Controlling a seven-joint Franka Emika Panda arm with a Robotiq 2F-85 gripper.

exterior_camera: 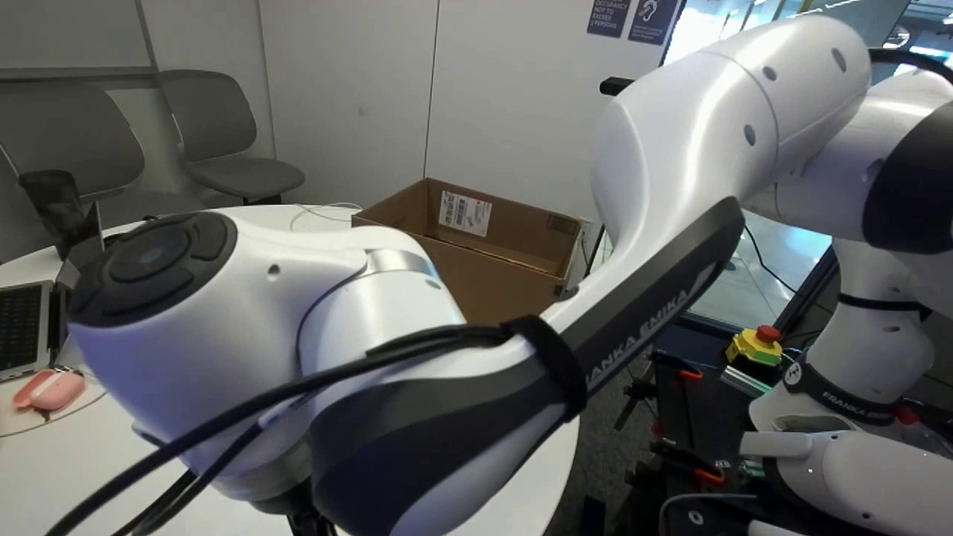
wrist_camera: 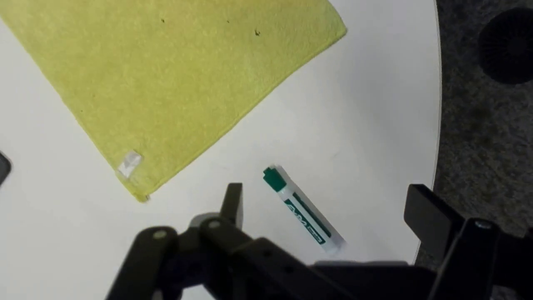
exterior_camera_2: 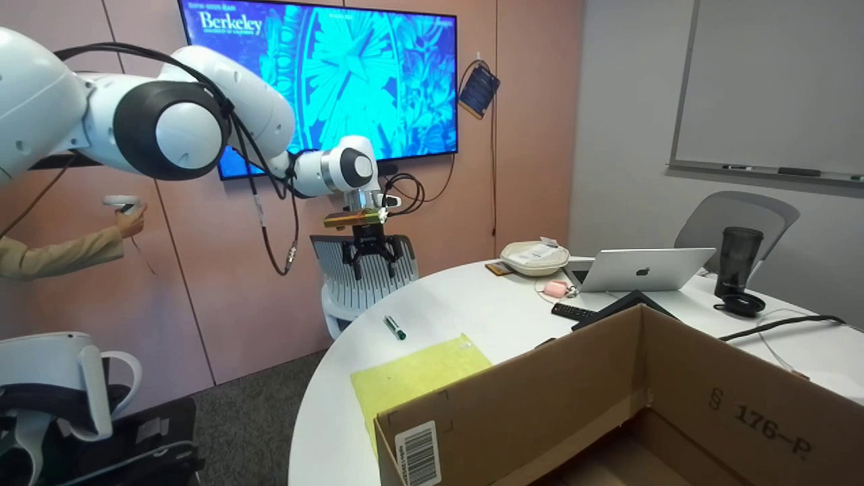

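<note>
A marker with a green cap (wrist_camera: 303, 212) lies on the white table near its curved edge, clear of the yellow cloth (wrist_camera: 190, 85). In the wrist view it shows between my spread fingers, below them on the table. My gripper (exterior_camera_2: 372, 266) hangs in the air, open and empty, above and behind the marker (exterior_camera_2: 394, 327) as exterior view 2 sees it. The cloth (exterior_camera_2: 421, 372) lies flat, partly hidden there by the cardboard box (exterior_camera_2: 518, 405). In exterior view 1 the arm covers the cloth, the marker and nearly all of my gripper.
A laptop (exterior_camera_2: 645, 270), a black remote (exterior_camera_2: 572, 311), a pink earbud case (exterior_camera_2: 555, 288) and a pale bowl (exterior_camera_2: 534, 258) stand farther along the table (exterior_camera_2: 340, 397). Bare tabletop surrounds the marker. The box is open at the top.
</note>
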